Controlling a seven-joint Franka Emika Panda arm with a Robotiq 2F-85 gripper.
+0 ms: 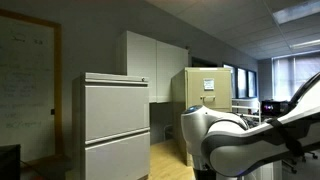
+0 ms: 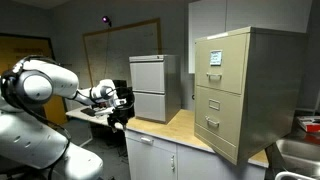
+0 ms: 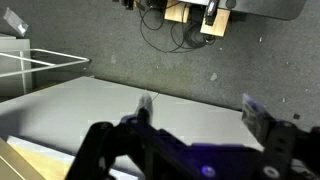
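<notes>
In the wrist view my gripper stands open, its two fingers wide apart with nothing between them. Beneath it are dark grey floor and a pale, flat cabinet surface [image 3: 100,104]. Exterior view 2 has the gripper [image 2: 118,124] low at the left, in front of the counter's left end and apart from the cabinets. A light grey drawer cabinet [image 2: 148,75] stands on the wooden counter, and a beige drawer cabinet [image 2: 222,85] sits nearer the camera. Both have their drawers shut. The arm [image 1: 235,145] fills the lower right of exterior view 1, where the fingertips are out of frame.
White base cabinets [image 2: 155,158] run under the wooden counter [image 2: 180,130], whose top is clear between the two drawer cabinets. At the far right is a sink [image 2: 300,160]. Cables [image 3: 180,35] lie on the floor near the top of the wrist view.
</notes>
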